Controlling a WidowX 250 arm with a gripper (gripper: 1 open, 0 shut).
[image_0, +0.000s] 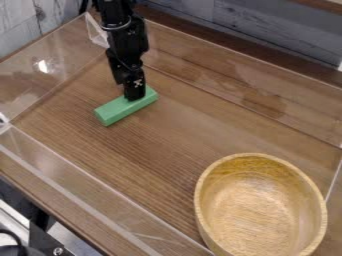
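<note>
A black robot gripper (132, 90) reaches down from the top left onto a green rectangular block (126, 107) that lies on the wooden table (160, 170). Its fingertips are at the upper end of the block. The fingers are dark and small, and whether they touch the block cannot be made out.
A large pale wooden bowl (261, 210) stands at the lower right. The middle and upper right of the table are clear. Dark cables show at the bottom left edge.
</note>
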